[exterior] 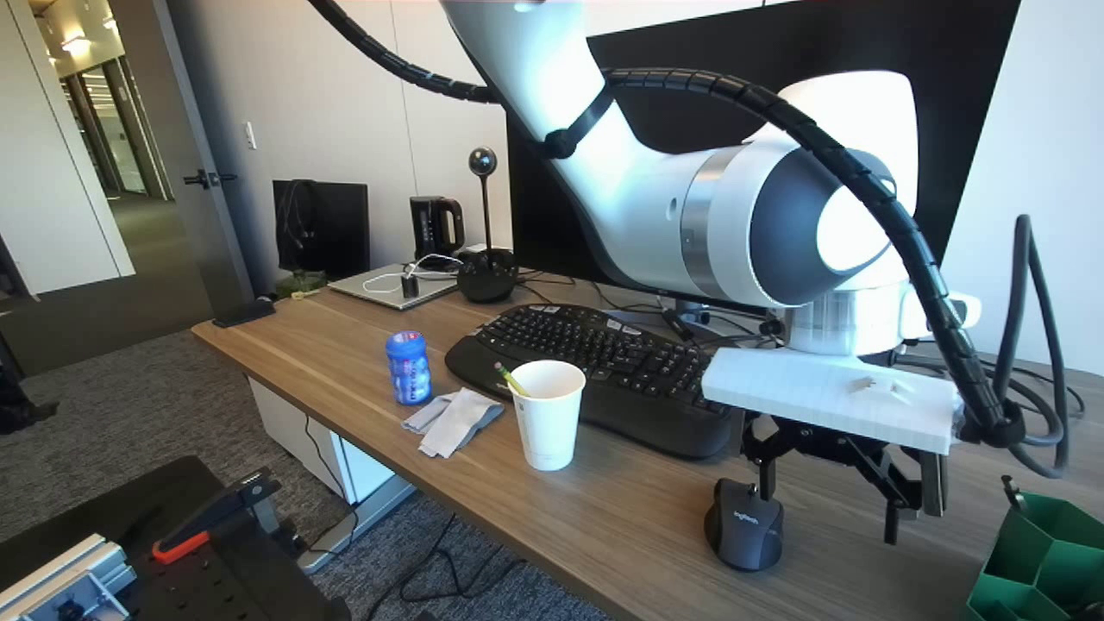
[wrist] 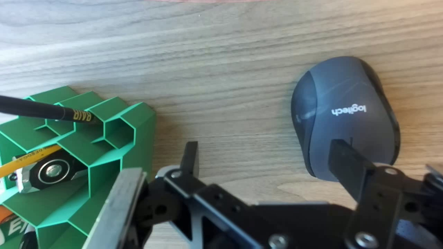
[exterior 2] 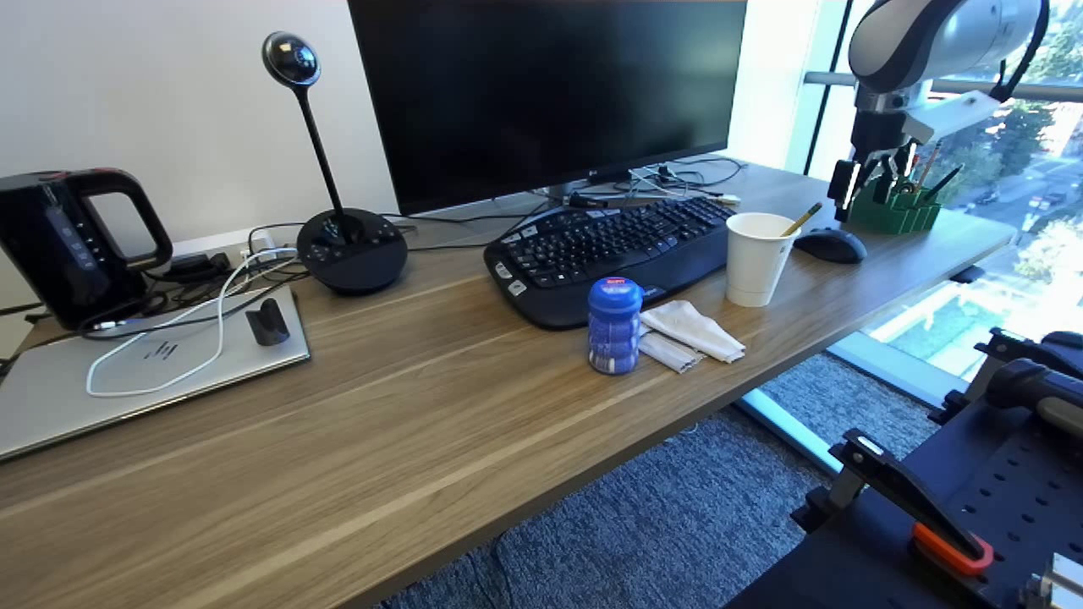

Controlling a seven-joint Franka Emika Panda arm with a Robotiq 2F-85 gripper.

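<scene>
My gripper stands open above the desk, with nothing between its fingers. In the wrist view one finger [wrist: 190, 159] hangs over bare wood beside the green holder, while the other overlaps the front of the grey Logitech mouse [wrist: 346, 112]. The green honeycomb holder [wrist: 139, 137] is at the left of that view, with a black pen [wrist: 45, 111], a yellow pencil [wrist: 29, 159] and other items in its cells. A white paper cup [exterior: 548, 419] with a pencil [exterior: 510, 379] leaning in it stands on the desk, well away from the gripper.
A blue bottle [exterior 2: 615, 325] and a folded grey cloth [exterior 2: 693, 330] lie near the desk's front edge. Behind the cup is a black keyboard [exterior 2: 619, 254], backed by a large monitor [exterior 2: 548, 91]. Bare desk fills the left foreground of exterior view 2.
</scene>
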